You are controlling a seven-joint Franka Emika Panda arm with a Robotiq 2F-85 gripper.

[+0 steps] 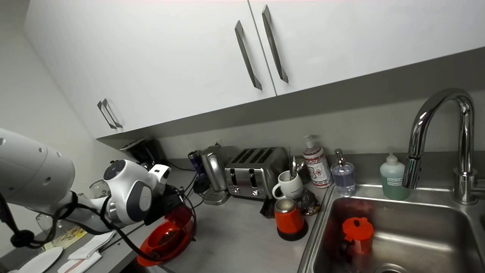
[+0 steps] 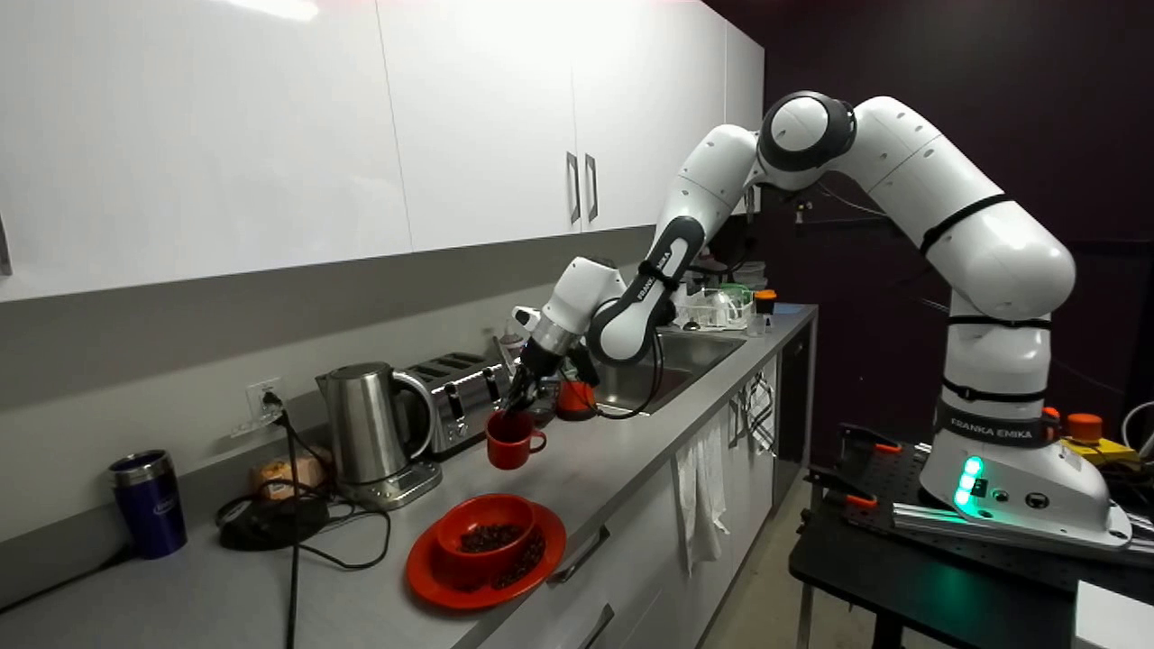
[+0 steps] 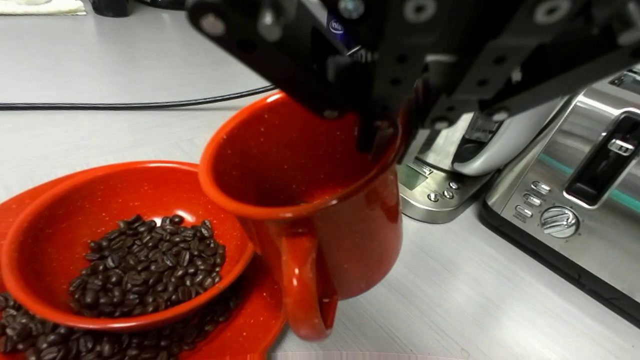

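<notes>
My gripper is shut on the rim of a red mug (image 3: 360, 240), one finger inside it. The part of the mug that shows inside looks empty; its bottom is hidden. In exterior view 2 the mug (image 2: 508, 442) hangs above the counter, roughly upright, behind a red bowl (image 2: 484, 517). Dark coffee beans (image 3: 150, 264) lie in the bowl. The bowl sits on a red plate (image 2: 424, 568), where more beans are scattered. From exterior view 1 the gripper is mostly hidden by the arm.
A steel kettle (image 2: 364, 427) and a toaster (image 1: 255, 175) stand along the wall. A red and silver pot part (image 1: 289, 220) is near the sink (image 1: 423, 227), which holds a red pot top (image 1: 359, 232). Cables trail over the counter. Open counter lies right of the plate in exterior view 1.
</notes>
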